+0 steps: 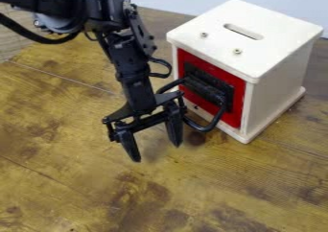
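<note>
My black gripper hangs at the centre of the camera view, pointing down, with its two fingers spread apart and nothing between them. Just to its right stands a white box with a slot and two bolts on its top. Its front is red and carries a black panel with a black loop handle or tube that reaches out toward my gripper; where it meets the gripper is hard to tell.
The wooden floor is clear in front of and left of the gripper. A light wall runs along the back behind the box.
</note>
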